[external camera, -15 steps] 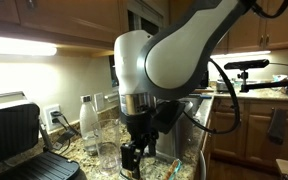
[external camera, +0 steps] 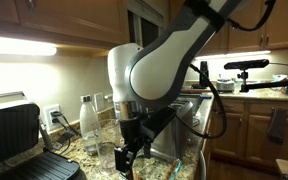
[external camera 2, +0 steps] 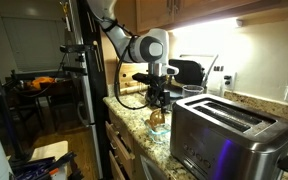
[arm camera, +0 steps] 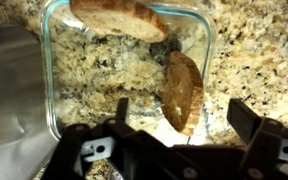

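My gripper is open, its two dark fingers spread on either side of a slice of bread [arm camera: 183,92] seen from above. That slice lies in a clear glass dish [arm camera: 52,62], towards its right side. A second, larger piece of bread [arm camera: 119,17] lies at the dish's upper edge in the wrist view. In exterior view 2 the gripper [external camera 2: 157,103] hangs over the counter, with the bread [external camera 2: 162,116] just below it. Whether a finger touches the bread cannot be told.
A big steel toaster [external camera 2: 224,135] stands close beside the dish. Exterior view 1 shows a black grill press [external camera: 12,135], a white bottle [external camera: 89,118] and a drinking glass [external camera: 107,155] on the counter. Bare counter [external camera 2: 124,105] shows behind the arm.
Over the last second the arm has shifted slightly in exterior view 1, with its upper part moving a little. The objects on the counter look unmoved.
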